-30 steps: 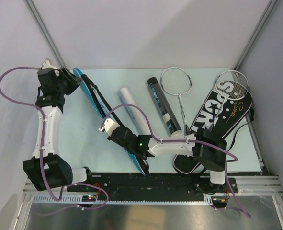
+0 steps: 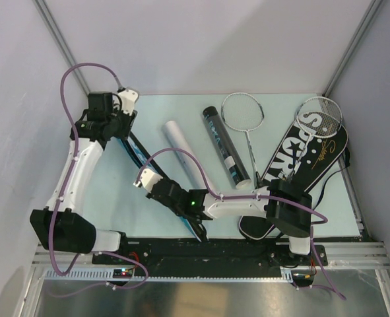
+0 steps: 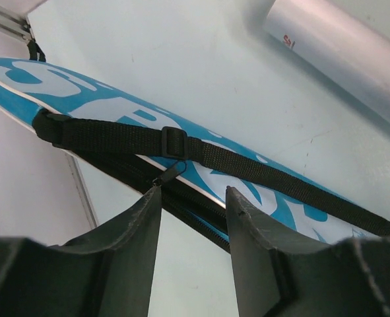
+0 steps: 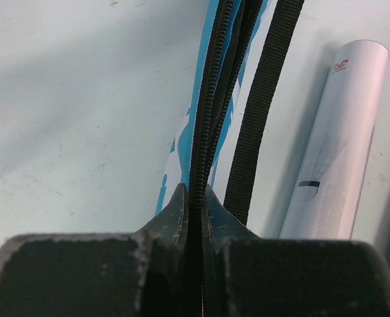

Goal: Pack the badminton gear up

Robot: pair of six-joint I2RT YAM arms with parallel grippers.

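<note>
A blue-and-white racket bag [image 3: 82, 92] with a black zip and strap [image 3: 280, 181] lies diagonally on the left of the table. My left gripper hangs over its upper end, fingers apart, the small zip pull [image 3: 169, 173] just beyond them. My right gripper is shut on the bag's zipped edge at the lower part. A white shuttlecock tube [image 2: 185, 152] and a dark tube [image 2: 224, 142] lie to the right, with two rackets [image 2: 243, 111] and a black bag [image 2: 312, 158] beyond.
Walls with metal rails border the table [image 2: 109, 198]. The rackets and black bag fill the right side. The back middle strip is clear.
My left gripper has moved right from the bag's far tip to over its upper zip section. The right arm shows little change.
</note>
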